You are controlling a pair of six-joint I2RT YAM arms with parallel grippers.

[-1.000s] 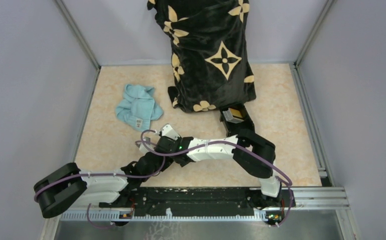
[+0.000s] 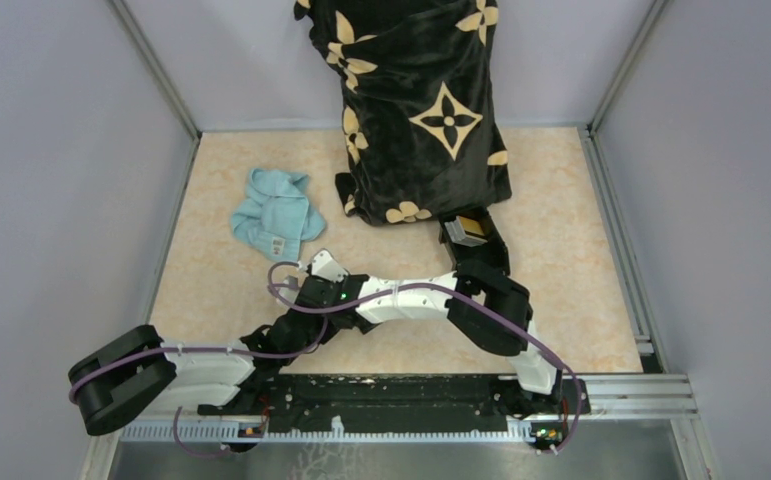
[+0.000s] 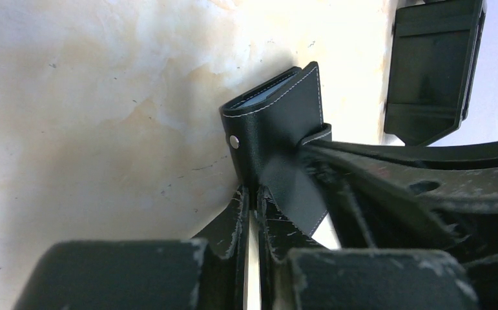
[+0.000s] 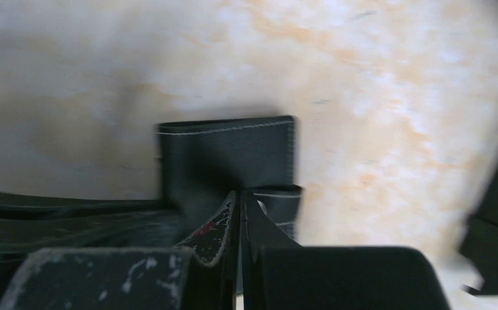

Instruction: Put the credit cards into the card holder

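Note:
The black card holder [image 3: 278, 135] has white stitching, a snap stud and a strap; a pale sheet edge shows inside its fold in the left wrist view. My left gripper is at its folded edge, a narrow gap between its fingers; I cannot tell whether they pinch the edge. In the right wrist view, my right gripper is shut over the face of the holder [image 4: 230, 155], its tips beside the strap; nothing clearly shows between them. From above, the arms mostly hide the holder. Grey and yellow cards [image 2: 468, 231] are in a black box [image 2: 494, 250].
A dark patterned cloth [image 2: 421, 120] covers the back of the table, reaching the box. Light blue cloth [image 2: 277, 215] lies at the back left. The right side of the tabletop [image 2: 571, 270] is clear. Both arms cross close together at the front middle.
My right arm has shifted a little to the left, with its gripper closer over the left one. My left arm has barely moved. The cloths and box are unchanged.

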